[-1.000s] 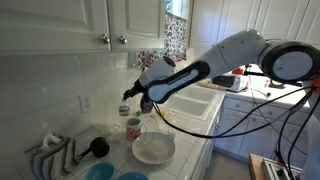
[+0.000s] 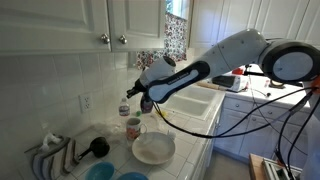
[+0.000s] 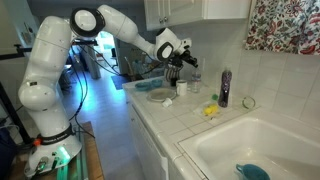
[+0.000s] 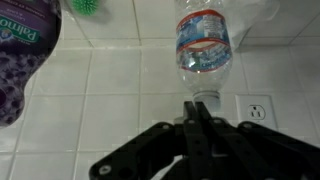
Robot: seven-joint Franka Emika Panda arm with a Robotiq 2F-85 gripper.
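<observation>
A clear plastic bottle with a blue and red label [image 4: 203, 45] stands on the counter below my gripper, which is shut near its cap end. In the wrist view the cap and neck sit at the fingertips. Exterior view 1 shows the bottle [image 2: 124, 107] near the tiled wall, on the counter behind the mug, with the gripper [image 2: 130, 95] just over it. From the other side, the gripper [image 3: 195, 57] is above the bottle [image 3: 196, 80]; the fingers are too small to make out there.
A purple dish soap bottle [image 4: 24, 50] stands to one side. On the counter are a mug [image 2: 133, 128], a white bowl [image 2: 153, 149], a black ladle [image 2: 97, 147], blue plates [image 2: 101, 171] and a rack [image 2: 50, 157]. The sink [image 3: 255, 145] lies beyond the soap.
The gripper has stayed at about the same height over the last second in exterior view 1. The items on the counter stay where they were.
</observation>
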